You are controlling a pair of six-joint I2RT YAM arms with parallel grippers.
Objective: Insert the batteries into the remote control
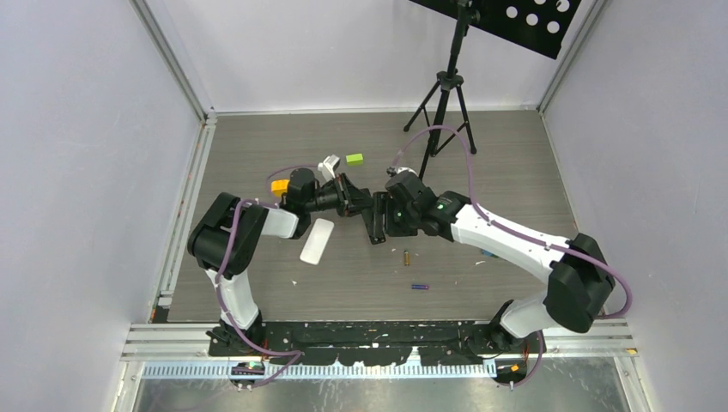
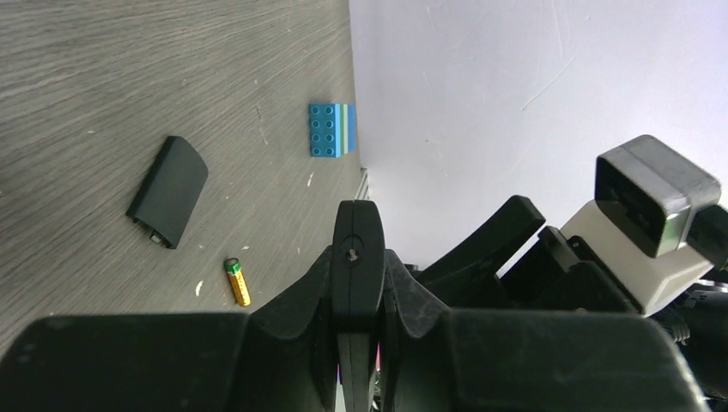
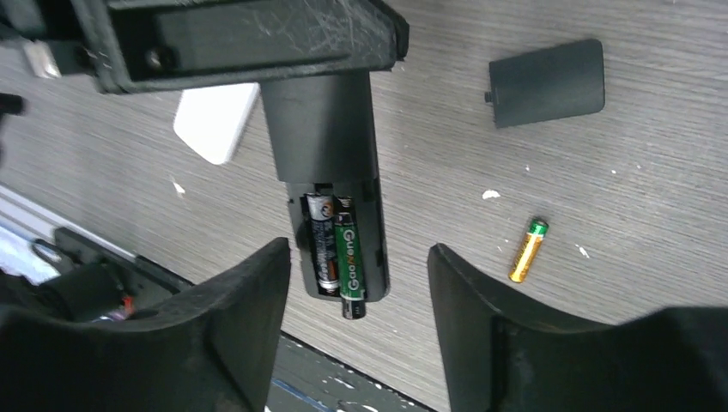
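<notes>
The black remote [image 3: 318, 129] is held by my left gripper, shut on it. In the right wrist view its compartment holds two batteries, a dark one [image 3: 323, 242] and a green one [image 3: 349, 251], whose end sticks past the lower edge. My right gripper stands open around that lower end, its fingertips apart from it. The black battery cover [image 3: 546, 83] lies on the table. A yellow battery [image 3: 528, 251] lies near it, and a purple one [image 1: 420, 287] nearer the front.
A white object [image 1: 317, 241] lies left of centre, with an orange block [image 1: 279, 186] and green block [image 1: 354, 160] behind. Coloured blocks [image 2: 324, 130] lie to the right. A black stand [image 1: 446, 86] occupies the back right.
</notes>
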